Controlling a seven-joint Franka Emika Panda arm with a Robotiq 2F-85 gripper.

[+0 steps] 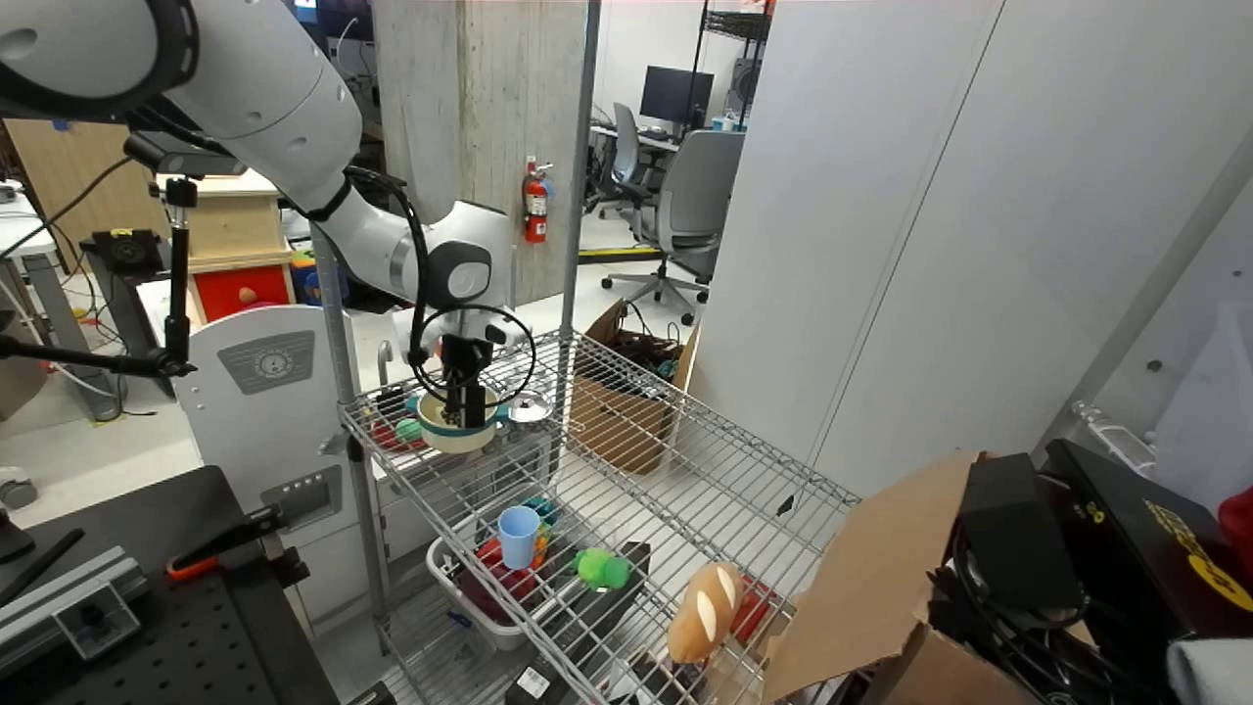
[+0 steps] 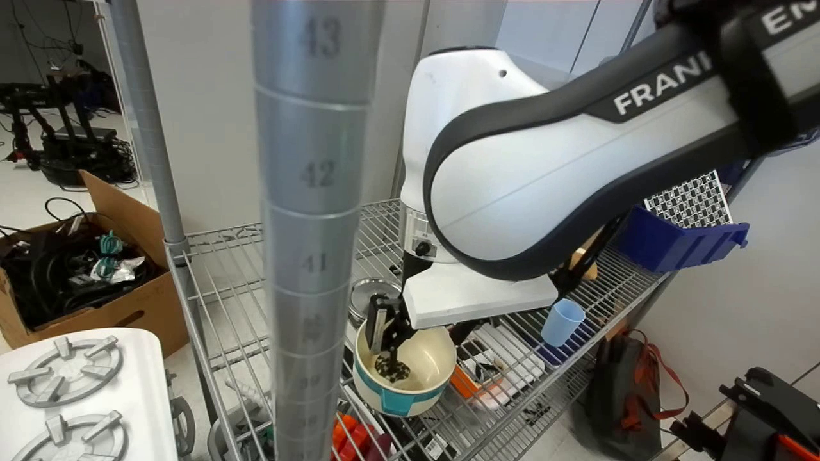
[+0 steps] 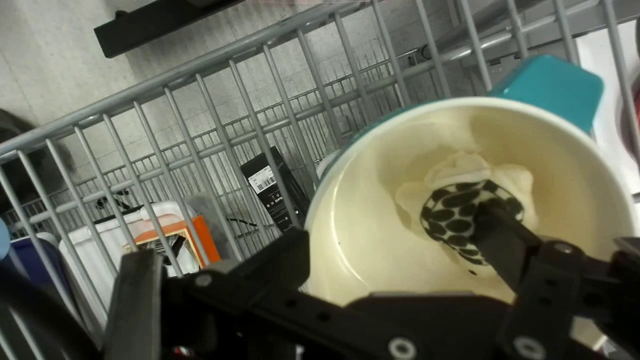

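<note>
A cream pot with teal handles sits at the far end of the wire shelf. Inside it lies a dark-spotted thing with pale petal-like lobes around it. My gripper is lowered at the pot, its fingers standing apart. In the wrist view one finger reaches into the pot and overlaps the spotted thing; whether it touches is unclear. The other finger is by the pot's left rim. From exterior view 1, the gripper hides part of the pot.
A silver lid lies close to the pot. Along the shelf are a blue cup, a green toy and a bread loaf. A metal post rises at the shelf corner. The shelf's right side is mostly clear.
</note>
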